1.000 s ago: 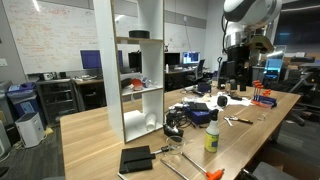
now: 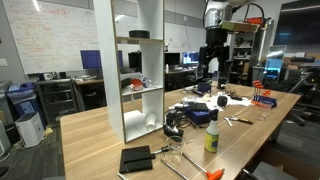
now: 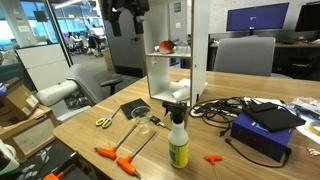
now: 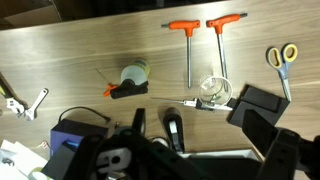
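Observation:
My gripper hangs open high above the table, its two dark fingers wide apart at the lower edge of the wrist view and nothing held between them. Below it stand a spray bottle (image 3: 179, 145) with a yellow label and a clear cup (image 4: 215, 90). Two tools with orange handles, one (image 4: 189, 50) beside the other (image 4: 222, 45), lie near the cup. A black square pad (image 4: 257, 106) and yellow-handled scissors (image 4: 282, 65) lie to their right in the wrist view. In exterior view 1 the gripper (image 2: 213, 62) is above the cluttered table.
A tall white shelf (image 2: 133, 70) stands on the table's far side. Black cables (image 3: 215, 110) and a blue box (image 3: 262, 132) crowd one part of the table. A small red piece (image 3: 213, 158) lies near the bottle. Bare wood (image 2: 85, 140) shows at the left.
The arm has swung left in exterior view 1, bringing the gripper closer to the shelf. The objects on the table have not visibly moved.

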